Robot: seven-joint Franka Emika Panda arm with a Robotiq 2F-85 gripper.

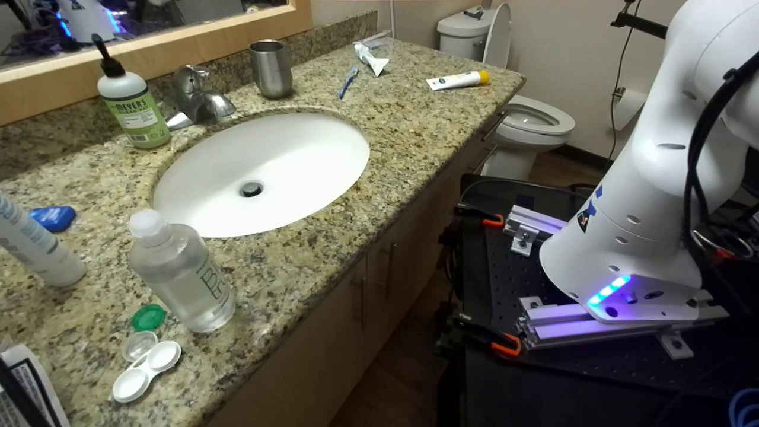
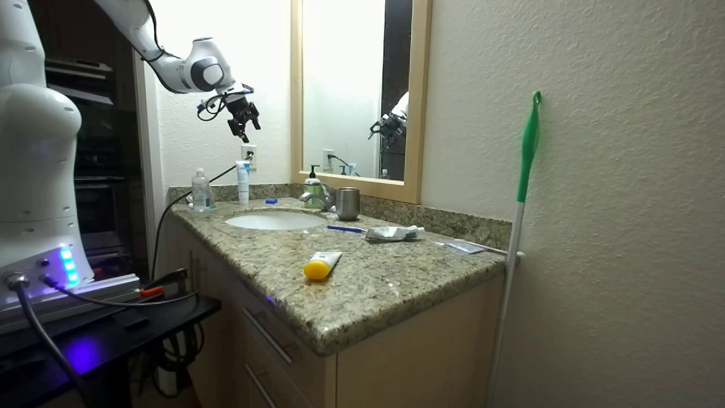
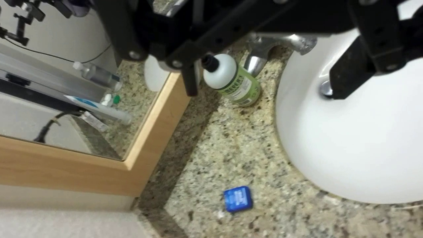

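Note:
High over the far part of the counter, beside the mirror, my gripper point(image 2: 251, 132) hangs open and empty in exterior view 2. Its dark fingers point(image 3: 191, 81) are spread wide across the top of the wrist view. Between them in that picture appear a green-labelled soap bottle point(image 3: 242, 87) and the faucet point(image 3: 259, 51), both clear of the fingers. A small blue box point(image 3: 238, 199) lies on the granite below the soap. The white sink basin point(image 3: 357, 146) fills the right side. In exterior view 1 the gripper is out of frame.
A clear bottle point(image 1: 186, 274), a white tube point(image 1: 39, 245) and an open contact lens case point(image 1: 147, 371) occupy the near counter. Farther along are a metal cup point(image 1: 271, 69), toothbrush point(image 1: 348, 83) and yellow-capped tube point(image 1: 459, 79). The mirror frame point(image 3: 158, 135) borders the counter.

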